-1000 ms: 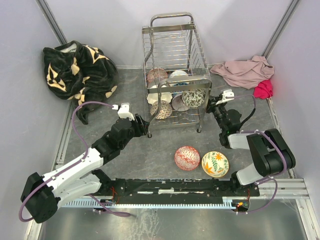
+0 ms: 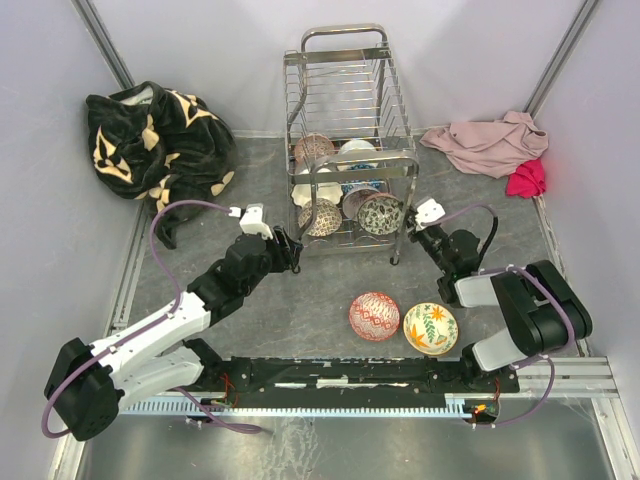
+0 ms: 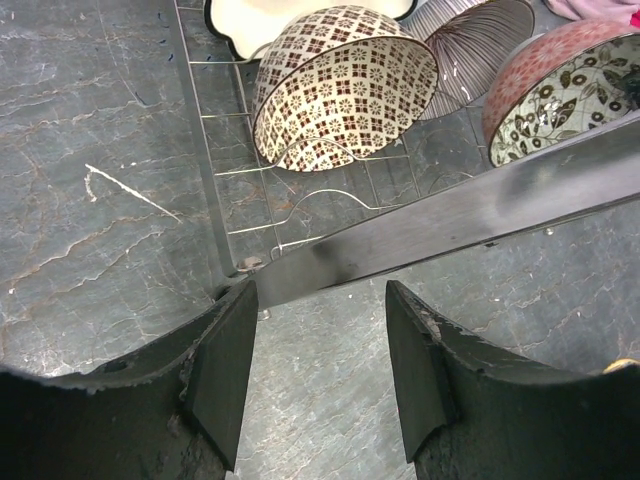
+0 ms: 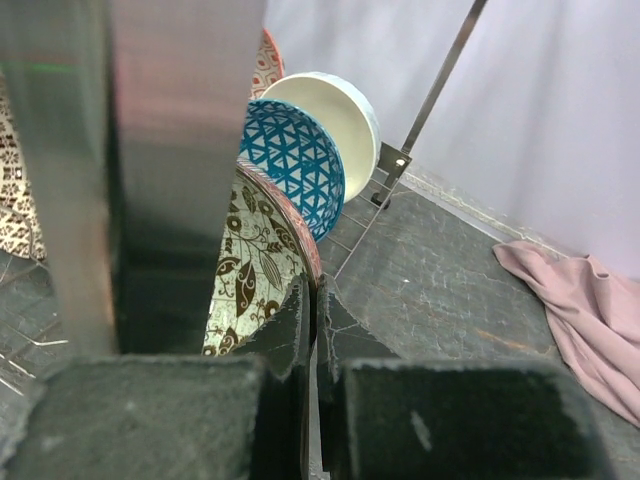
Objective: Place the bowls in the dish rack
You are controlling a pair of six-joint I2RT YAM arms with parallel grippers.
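Observation:
The dish rack (image 2: 350,55) holds several bowls, among them a brown checked bowl (image 3: 340,100) and a floral bowl (image 4: 250,270) at the lower right. My left gripper stands part open at the rack's front-left corner, nothing between its fingers. My right gripper is shut on the rim of the floral bowl, at the rack's right side. A red patterned bowl (image 2: 374,316) and an orange-flowered bowl (image 2: 430,329) lie on the floor in front of the rack.
A dark blanket (image 2: 150,150) lies back left. A pink cloth (image 2: 485,145) and a red cloth (image 2: 526,178) lie back right. The floor between my left arm and the two loose bowls is clear.
My right gripper has moved down and a little toward the front-left, and the floral bowl in the rack has shifted with it. My left gripper has barely moved.

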